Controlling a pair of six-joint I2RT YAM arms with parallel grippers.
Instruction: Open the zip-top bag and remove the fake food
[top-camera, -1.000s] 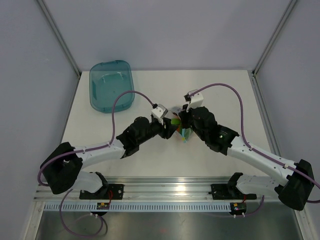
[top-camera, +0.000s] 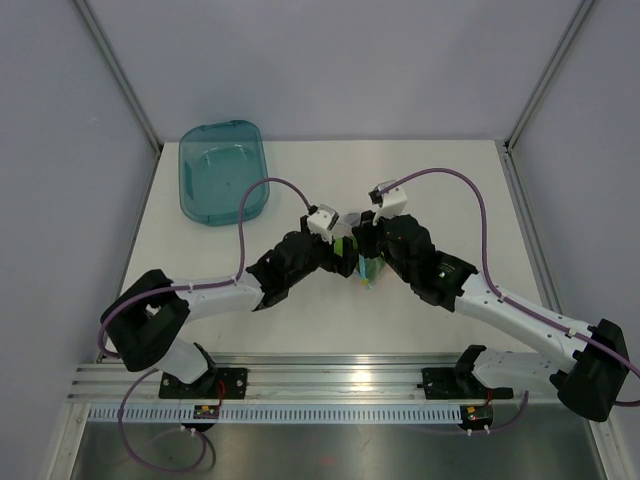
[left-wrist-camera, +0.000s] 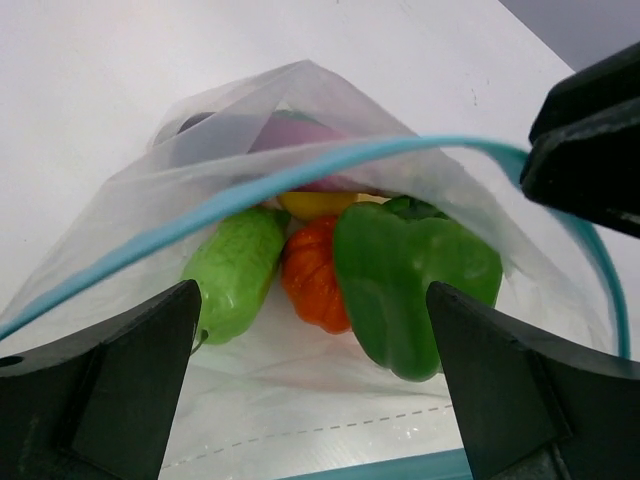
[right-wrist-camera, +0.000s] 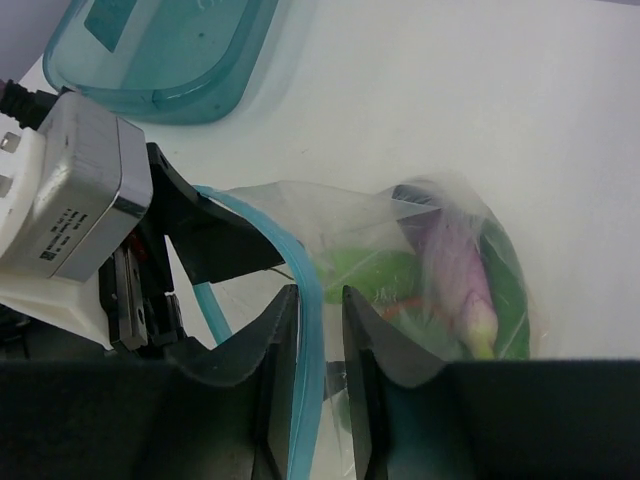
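Note:
The clear zip bag with a blue rim (left-wrist-camera: 330, 160) gapes in the left wrist view. Inside lie a green pepper (left-wrist-camera: 405, 275), a red-orange vegetable (left-wrist-camera: 315, 275), a green pear-shaped piece (left-wrist-camera: 237, 270) and, behind them, something yellow (left-wrist-camera: 315, 203). A purple eggplant (right-wrist-camera: 455, 270) shows through the plastic in the right wrist view. My left gripper is open at the bag's mouth, between its rims, with nothing held. The fingers of my right gripper stand apart on either side of the blue rim, a gap showing beside it.
A teal bin (top-camera: 187, 170) stands at the back left of the white table (top-camera: 300, 165). Both arms meet closely over the bag at mid-table. Free room lies right of the bag and at the back.
My left gripper moved slightly right toward the bag and the right gripper. The right arm stays nearly in place.

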